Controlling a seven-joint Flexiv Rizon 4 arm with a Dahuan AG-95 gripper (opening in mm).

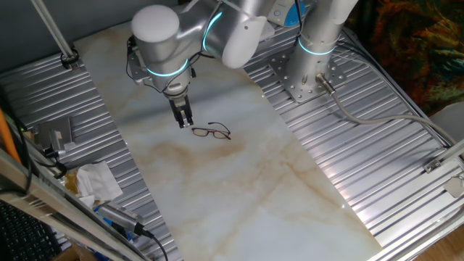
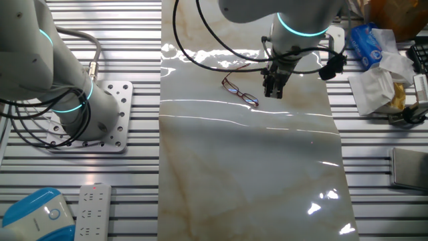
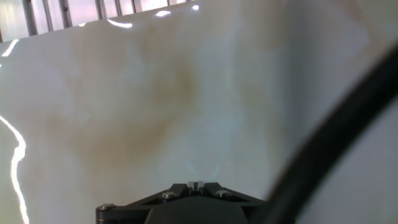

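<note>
A pair of dark-rimmed glasses [image 1: 201, 133] lies on the marbled sheet [image 1: 239, 188], one temple arm spread out behind the lenses. My gripper [image 1: 186, 125] hangs close beside the lens end, pointing down. From the opposite side, the glasses [image 2: 231, 88] show reddish rims, and the gripper [image 2: 273, 96] is just right of them with a small gap in that view. In the wrist view my gripper has its fingertips together at the bottom edge, with nothing seen between them. The glasses are out of that view, and whether the fingertips touch the sheet is unclear.
Slatted metal table [image 1: 362, 145] flanks the sheet. The arm's base plate [image 1: 303, 76] stands to one side; white tissues [image 1: 98, 181] and a cabled device [image 1: 119, 216] lie on the other. A black cable [image 3: 348, 124] crosses the wrist view. Most of the sheet is bare.
</note>
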